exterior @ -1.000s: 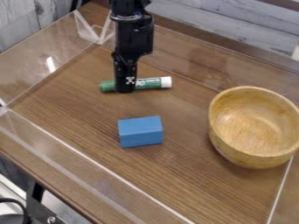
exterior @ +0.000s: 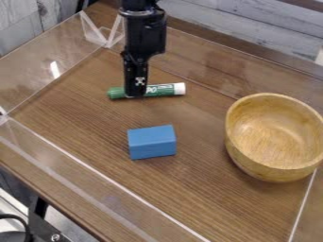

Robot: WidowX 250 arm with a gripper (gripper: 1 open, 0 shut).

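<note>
My black gripper point(exterior: 139, 74) hangs at the upper middle of the camera view, pointing down just over a green and white tube point(exterior: 164, 89) that lies on the wooden table. The fingertips are small and dark here; they look shut, and I see nothing held between them. A blue block point(exterior: 151, 141) lies nearer the front, below the tube.
A round wooden bowl point(exterior: 273, 136) stands at the right of the table. The left and front parts of the table are clear, and the table's edge shows at the lower left.
My gripper has risen slightly; the tube, block and bowl have not moved.
</note>
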